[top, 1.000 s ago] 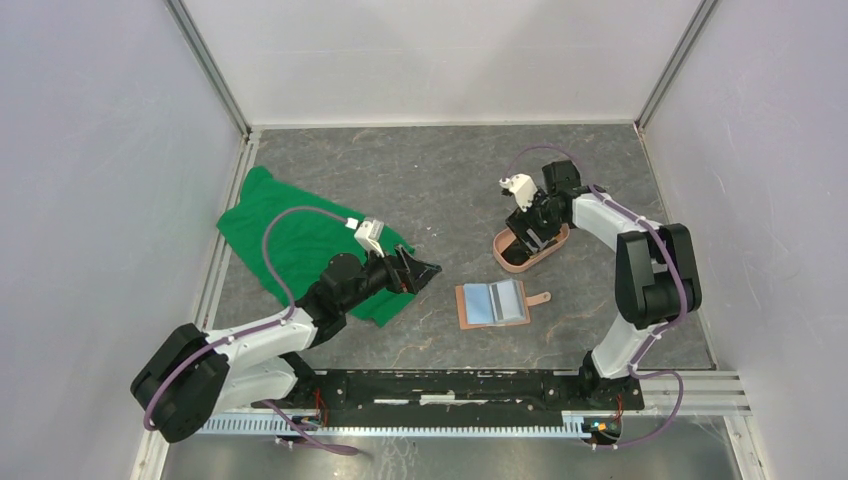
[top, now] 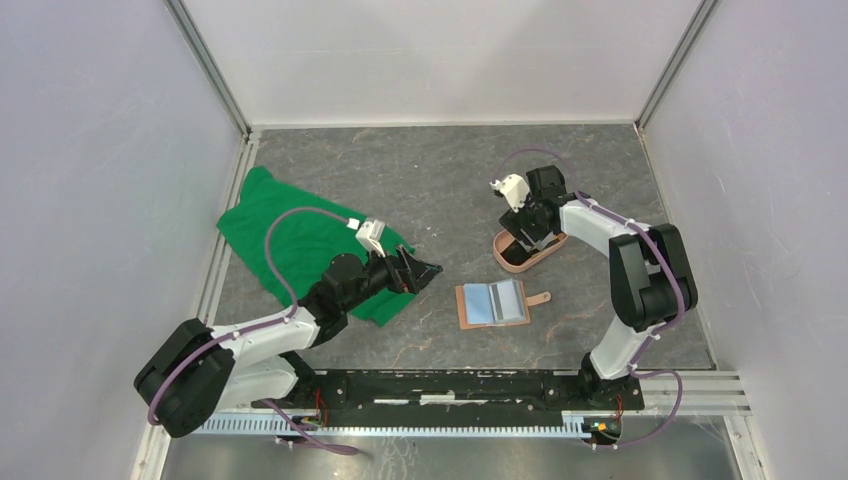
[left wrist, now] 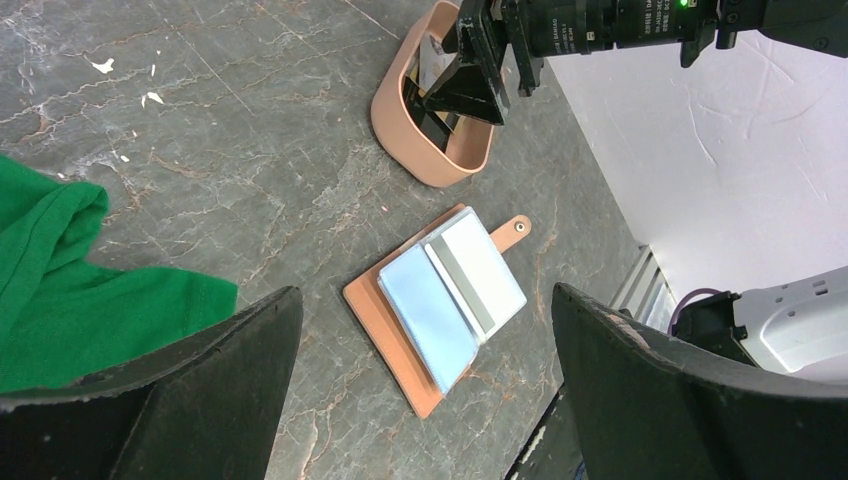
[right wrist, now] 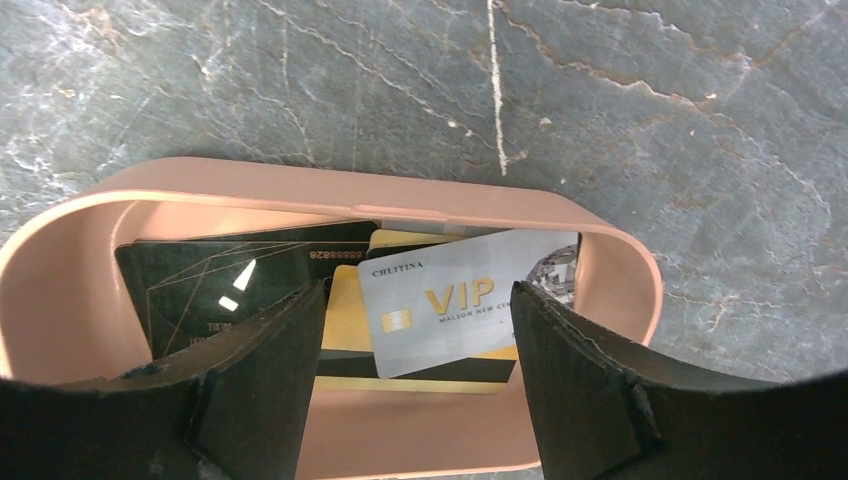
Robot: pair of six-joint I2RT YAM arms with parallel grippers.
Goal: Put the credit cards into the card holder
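Note:
The silver VIP card lies on top of black and gold cards inside the pinkish tan bin. My right gripper reaches down into that bin, its fingers apart on either side of the silver card, not clamped on it. Spread open in the middle of the table is the brown card holder, with pale clear sleeves and a snap strap. My left gripper hovers to the left of the holder, fingers wide open and empty.
The tan bin stands just behind the holder. A green cloth covers the left side of the table, partly under the left arm. Bare grey tabletop stretches between cloth and bin.
My right gripper has shifted left over the bin, with a small move back to the right most recently. Bin, holder and left gripper have stayed where they were.

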